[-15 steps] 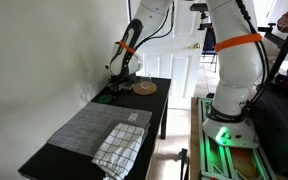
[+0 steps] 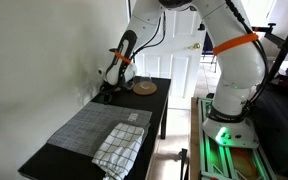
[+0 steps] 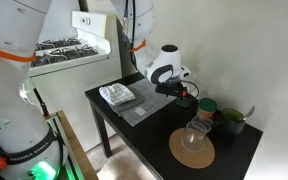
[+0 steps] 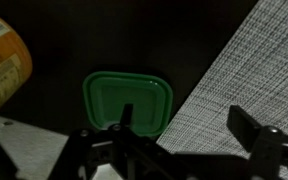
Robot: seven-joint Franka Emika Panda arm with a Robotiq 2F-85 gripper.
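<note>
A small green square dish or lid [image 4: 128, 102] with rounded corners lies on the dark table in the wrist view. My gripper is above it with its fingers wide apart and nothing between them. The left finger overlaps the green piece, while the right one is over the grey woven mat [image 4: 249, 75]. In exterior view 2 my gripper [image 3: 185, 92] is low, close to the green piece [image 3: 182, 102], which is partly hidden there. Whether they touch cannot be told.
Beside the green piece stands an orange container [image 3: 208, 104]. A clear container [image 3: 197, 128] rests on a round brown board [image 3: 189, 150], with a dark pot [image 3: 230, 121] near the wall. A checked cloth [image 2: 119, 148] lies at the table's other end.
My gripper has come down towards the wall side of the table, over the green piece, which was easier to see before. The mats and cloth have not moved.
</note>
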